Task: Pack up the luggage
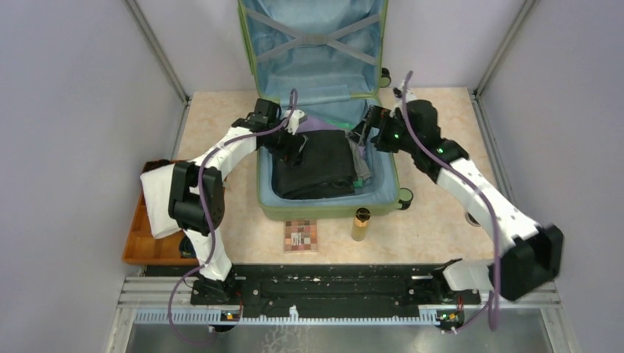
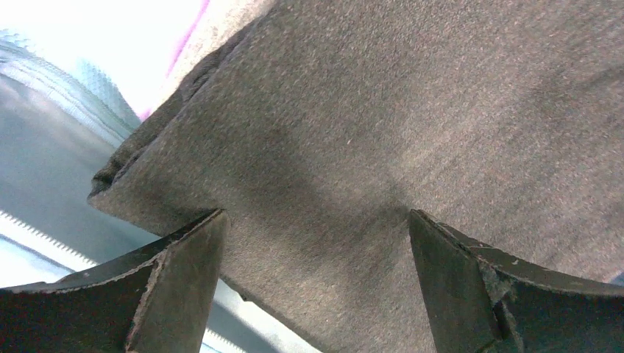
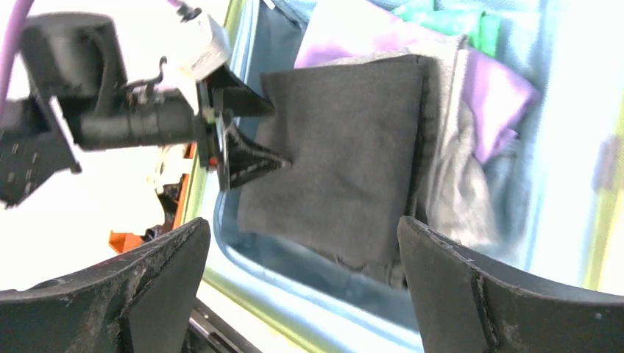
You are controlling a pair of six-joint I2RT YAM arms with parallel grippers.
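An open suitcase (image 1: 327, 211) with pale blue lining holds a folded dark garment (image 1: 313, 173), with purple cloth (image 1: 320, 123), grey cloth (image 3: 456, 206) and green cloth (image 3: 478, 26) around it. My left gripper (image 1: 294, 141) is open down at the garment's left part, its fingers on or just over the fabric, which fills the left wrist view. My right gripper (image 1: 368, 126) hangs open above the suitcase's right side. The right wrist view looks down on the garment between its fingers, nothing held.
At the left lies a wooden tray (image 1: 140, 243) with white cloth (image 1: 158, 195) on it. In front of the suitcase are a checkered palette (image 1: 300, 235) and a gold bottle (image 1: 360, 228). The raised lid (image 1: 316, 59) stands at the back.
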